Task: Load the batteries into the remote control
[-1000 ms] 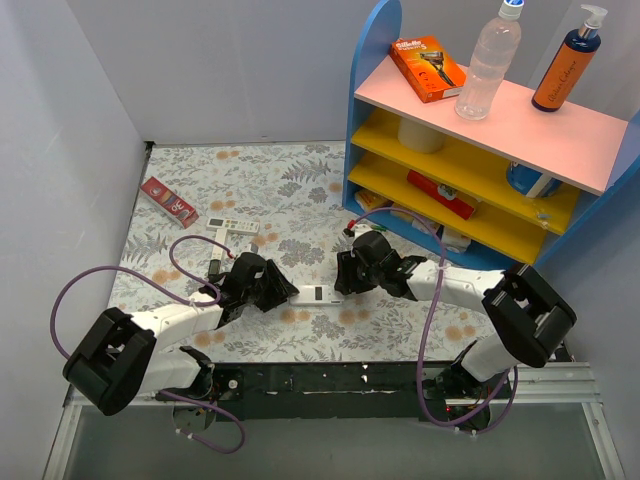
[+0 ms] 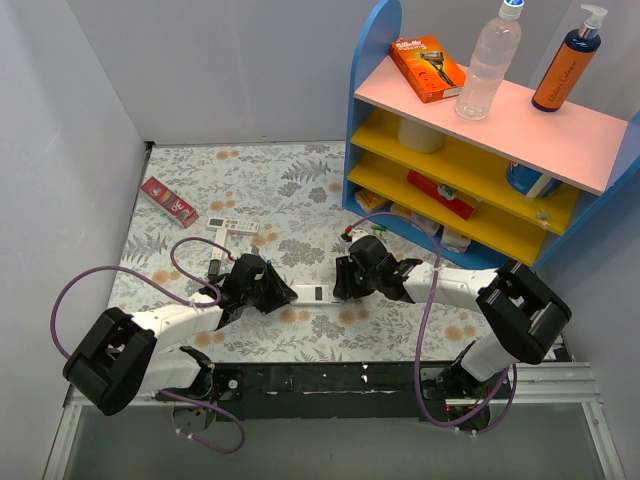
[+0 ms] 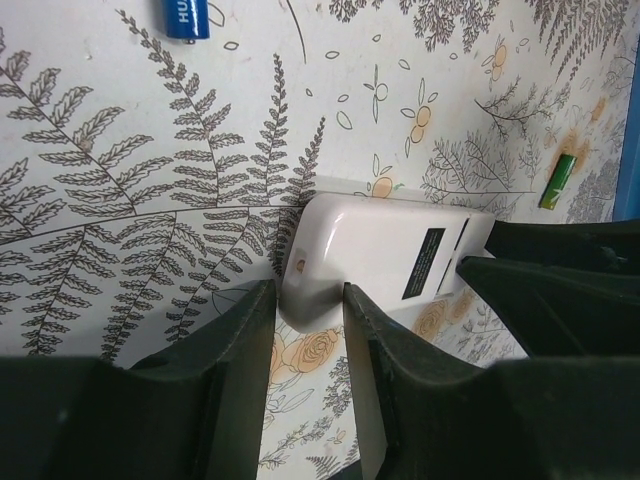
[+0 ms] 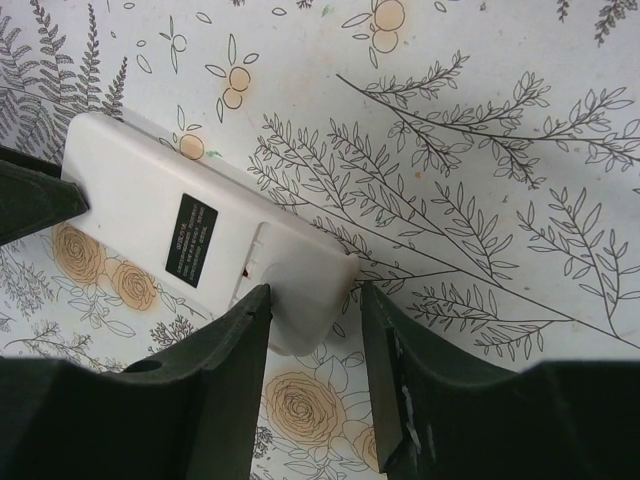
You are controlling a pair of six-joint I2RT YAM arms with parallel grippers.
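Observation:
A white remote control (image 2: 314, 294) lies back up on the patterned table, between my two grippers. Its black label (image 4: 191, 240) faces up, with the battery-cover seam nearer the right end. My left gripper is at its left end, part open, the fingertips flanking a corner of the casing. At the other end, my right gripper is also part open; one finger is over the cover area, the other past the end. In the left wrist view, a blue battery-like cylinder (image 3: 186, 18) lies beyond the remote, and a green one (image 3: 558, 181) farther right. No contact can be confirmed.
Two other white remotes (image 2: 233, 226) and a red box (image 2: 170, 201) lie at the back left. A blue shelf unit (image 2: 357, 110) with yellow shelves blocks the back right. Bare table (image 2: 300, 170) stretches behind the remote and in front of it.
My right gripper has shifted slightly left and down in the top view, closer around the remote's right end. The left arm stays nearly in place.

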